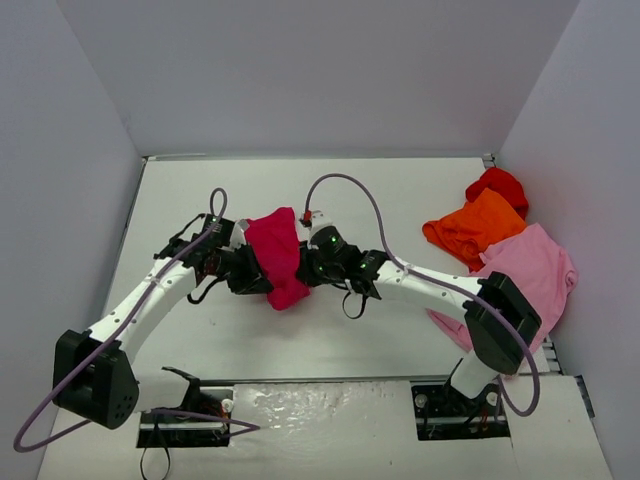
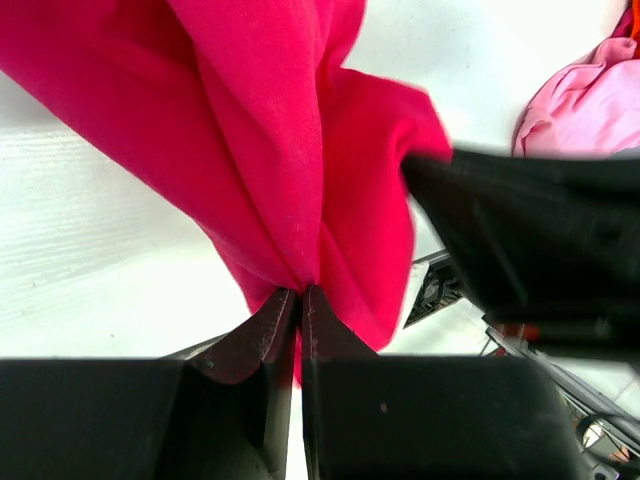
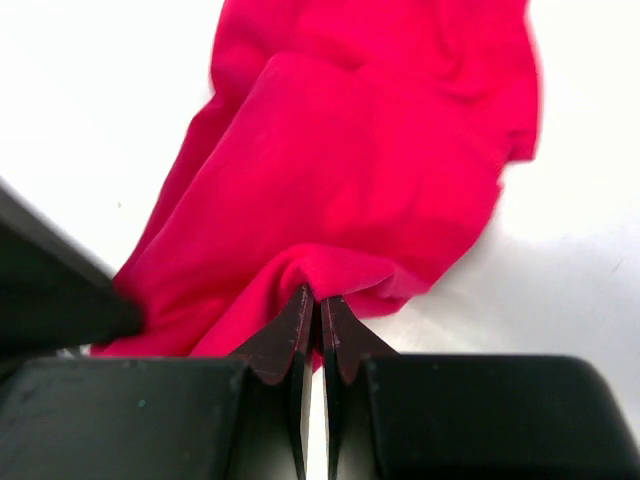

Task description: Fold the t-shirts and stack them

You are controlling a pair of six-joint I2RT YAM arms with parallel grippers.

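Note:
A magenta-red t-shirt (image 1: 272,240) is stretched between my two arms at the left middle of the table, its far part lying on the surface. My left gripper is shut on a gathered fold of the cloth, as the left wrist view shows. From the other side, my right gripper is shut on a bunched fold of the same shirt. The near end of the shirt hangs in loose folds between the grippers, lifted off the table. In the top view the arms hide the pinched edges.
Red (image 1: 498,186), orange (image 1: 474,228) and pink (image 1: 528,266) cloths lie overlapping in a heap at the right wall. Bare white table (image 1: 390,185) stretches across the back. Both arms stand close together over the shirt.

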